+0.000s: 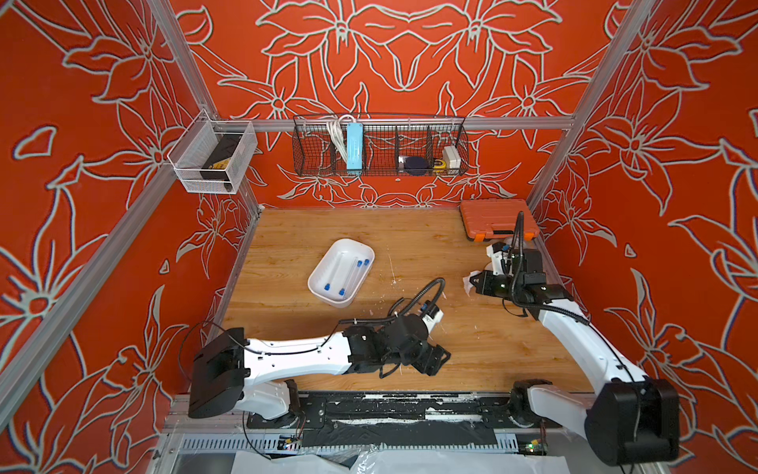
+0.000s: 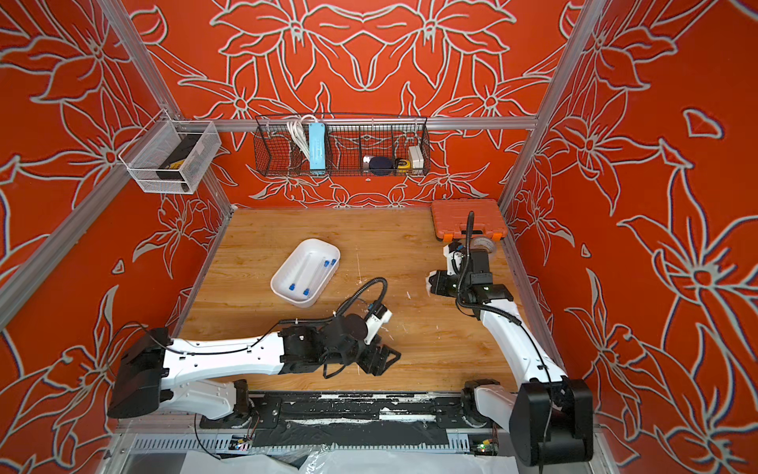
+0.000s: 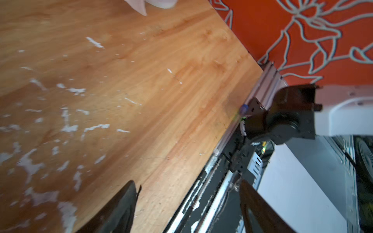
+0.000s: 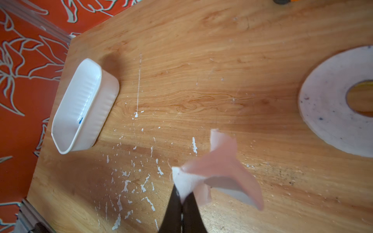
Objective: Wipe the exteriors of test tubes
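Observation:
A white tray on the left half of the table holds several small blue pieces, probably tube caps. My left gripper is open low over the front middle of the table, with only wood and the table's front edge between its fingers in the left wrist view. My right gripper, at the right side of the table, is shut on a white wipe, which hangs from the fingertips. Whether any tube lies inside the wipe cannot be seen.
An orange case lies at the back right. A white roll lies near my right gripper. Wire baskets hang on the back wall. The back middle of the table is clear.

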